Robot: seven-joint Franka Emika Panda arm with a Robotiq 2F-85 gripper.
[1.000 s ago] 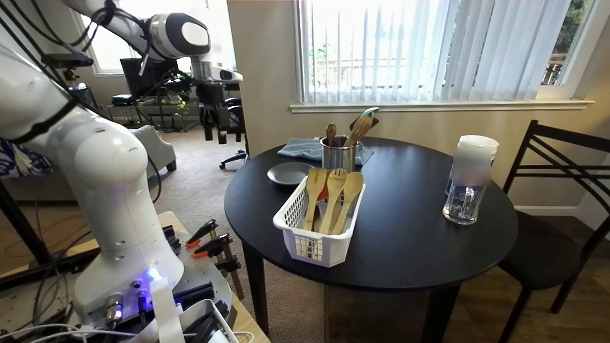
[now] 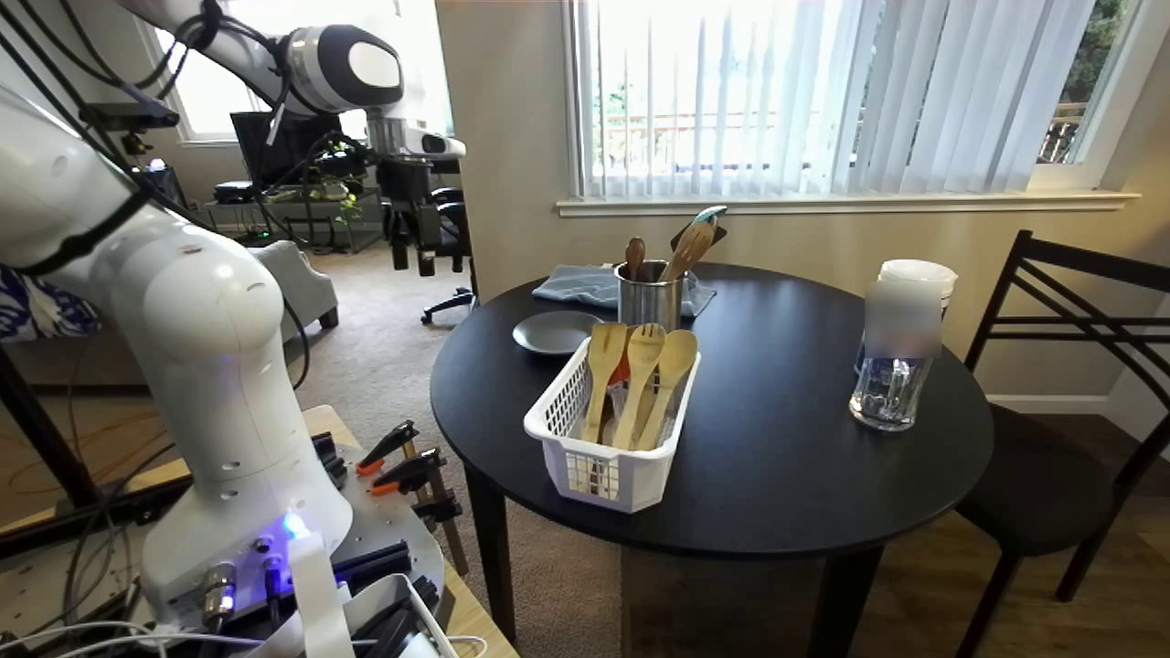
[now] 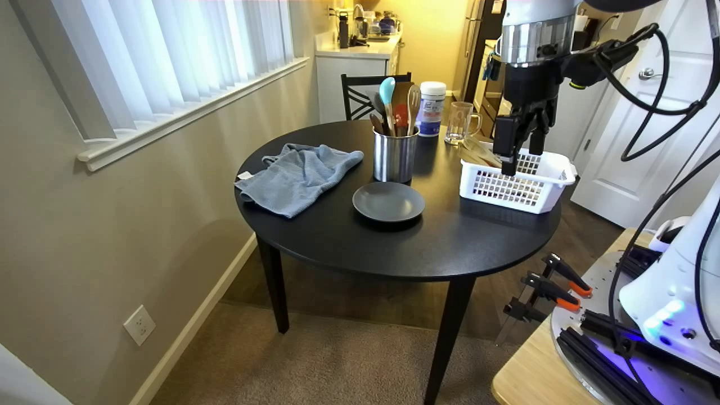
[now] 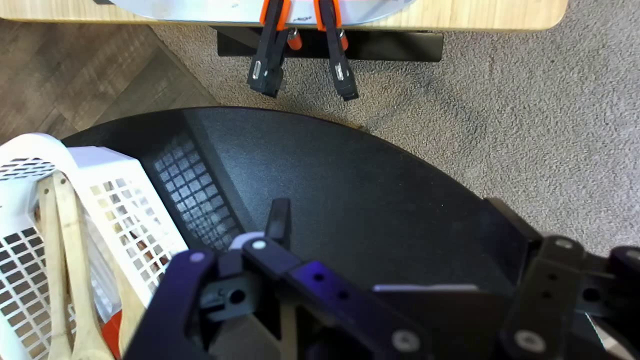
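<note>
My gripper (image 2: 428, 260) hangs in the air, left of the round table and above its height in exterior view 1. In the wrist view the fingers (image 4: 279, 221) stand wide apart; the gripper is open with only dark tabletop below the gap. A white plastic basket (image 2: 627, 490) rests near the table's front edge. Several wooden utensils (image 2: 642, 384) lean in it, along with something red. Behind the basket a metal canister (image 3: 393, 158) holds more utensils upright. A dark grey plate (image 3: 388, 202) lies empty beside the canister. The crumpled blue-grey towel (image 3: 297, 176) lies near the window side.
A clear glass mug (image 2: 886, 393) and a white-lidded container (image 3: 430, 108) stand together on the table's far side from my arm. The black table (image 2: 790, 439) is bare between them and the basket. Clamps (image 4: 336, 66) jut from my base's edge. A chair (image 2: 1042, 482) stands close by.
</note>
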